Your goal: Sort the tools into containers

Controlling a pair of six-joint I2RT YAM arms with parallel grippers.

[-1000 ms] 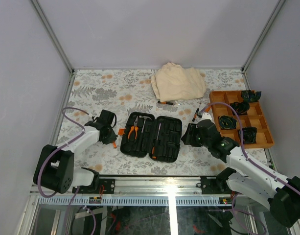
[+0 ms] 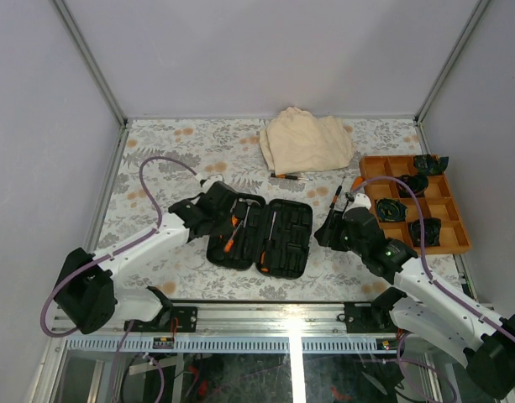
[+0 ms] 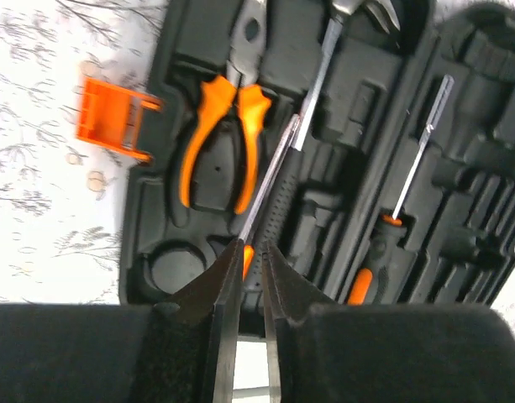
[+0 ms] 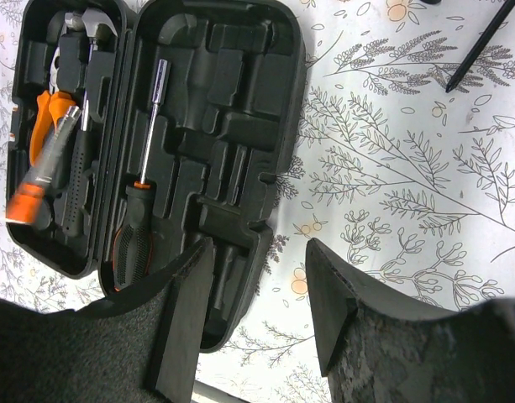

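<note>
The black tool case [image 2: 287, 243] lies open on the table. In its left half are the orange-handled pliers [image 3: 210, 113] and a hammer [image 3: 326, 63]; a black-and-orange screwdriver [image 4: 137, 235] rests in the right half. My left gripper is shut on a utility knife with an orange end, held above the left half. To the right of the case, my right gripper is open and empty. Loose screwdrivers lie by the cloth [image 2: 289, 176] and farther right [image 2: 337, 196].
A wooden compartment tray [image 2: 449, 239] with dark coiled cables [image 2: 391, 210] stands at the right. The folded beige cloth [image 2: 306, 143] is at the back. An orange latch [image 3: 107, 117] sticks out from the case's left edge. Table space left of the case is clear.
My left arm has swung right, from the table beside the case to over its left half, carrying the utility knife. The right arm has barely moved.
</note>
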